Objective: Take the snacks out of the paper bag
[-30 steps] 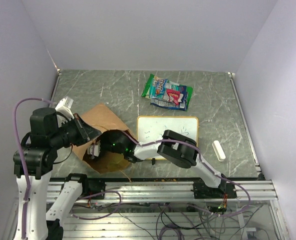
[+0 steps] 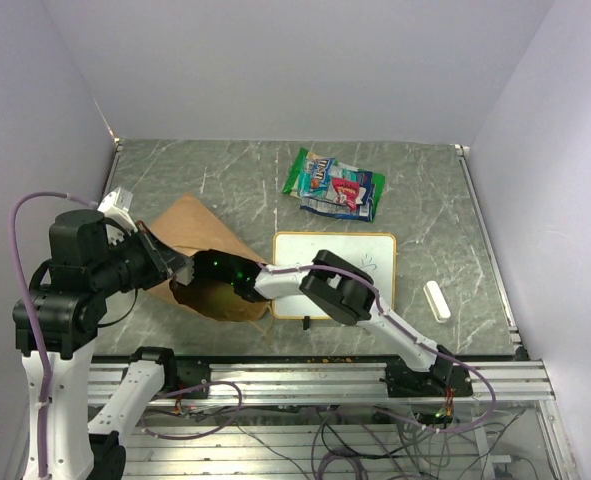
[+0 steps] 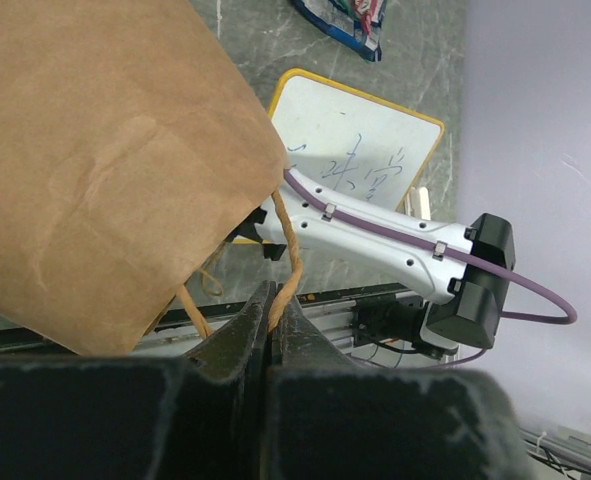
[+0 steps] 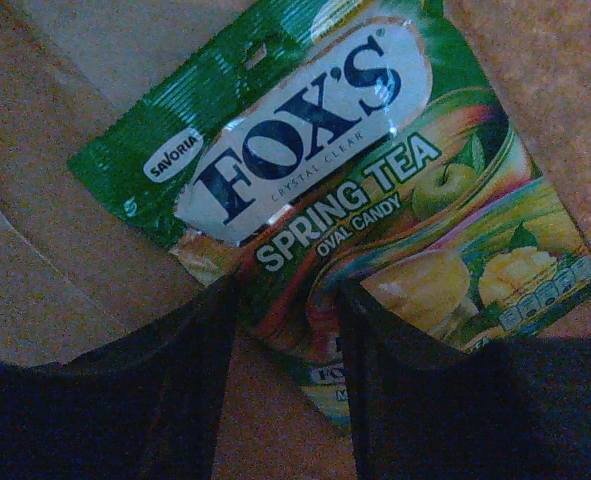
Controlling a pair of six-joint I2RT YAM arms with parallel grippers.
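The brown paper bag (image 2: 200, 222) lies at the left of the marble surface, its mouth toward the front. My left gripper is shut on the bag's twisted handle (image 3: 288, 235). Inside the bag, my right gripper is part open over a green Fox's Spring Tea candy packet (image 4: 335, 150), which lies against brown paper; whether its fingers grip the packet is unclear. A pile of snack packets (image 2: 330, 185) lies outside the bag at the back.
A whiteboard (image 2: 335, 250) lies right of the bag, under the right arm. A white eraser (image 2: 437, 301) sits at the right. Walls enclose the sides and back; free surface shows at the back left and right.
My right gripper and arm have shifted up toward the back within the bag's mouth. The left arm and bag edge have moved slightly; the outside packets are unchanged.
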